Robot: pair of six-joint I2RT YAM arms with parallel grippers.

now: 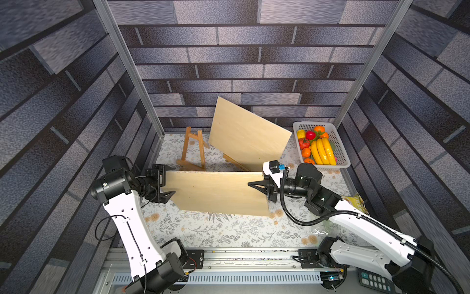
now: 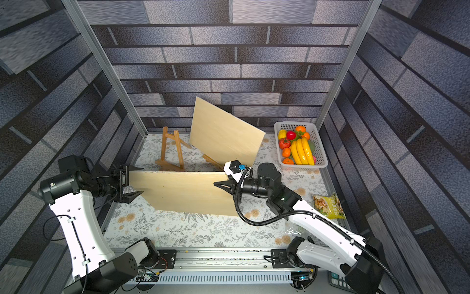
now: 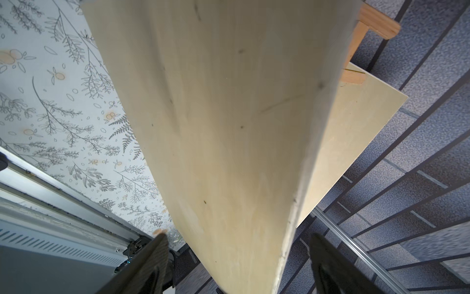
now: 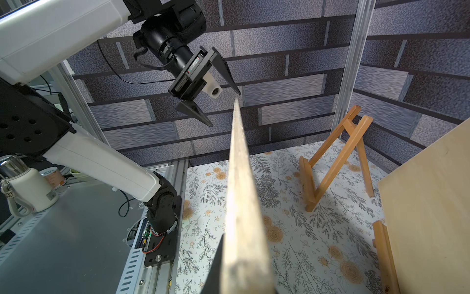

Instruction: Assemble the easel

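Note:
A pale wooden board is held on edge above the table, its face toward the front. My right gripper is shut on this board at its right edge; in the right wrist view the board's thin edge runs away toward the left arm. At the other end my left gripper stands open, its fingers about the board's left edge; I cannot tell if they touch it. A small wooden easel stands behind at the left. Beside it a second board leans back on a wooden ledge, its stand mostly hidden.
A grey basket with fruit stands at the back right. In front of it lies a yellow packet. Brick-patterned walls close in the back and sides. The front of the patterned table is clear.

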